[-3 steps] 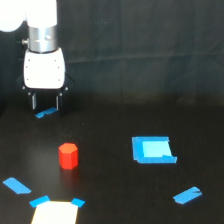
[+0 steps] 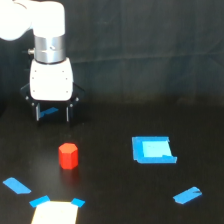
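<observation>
A white robot arm reaches down at the left with my gripper [image 2: 53, 113], its fingers apart just above the dark table at the back left, with no object visible between them. A small red block [image 2: 68, 156] stands lower and to the right of the gripper, apart from it. A blue-taped square [image 2: 142, 150] with a pale centre lies right of the middle.
A light square [image 2: 54, 213] with blue tape at its corners is cut off by the bottom edge. Blue tape strips lie at left [image 2: 17, 186] and right [image 2: 187, 195]. The dark table [image 2: 120, 190] is otherwise clear.
The arm and gripper have moved slightly to the right and downward in the view. The red block has not moved.
</observation>
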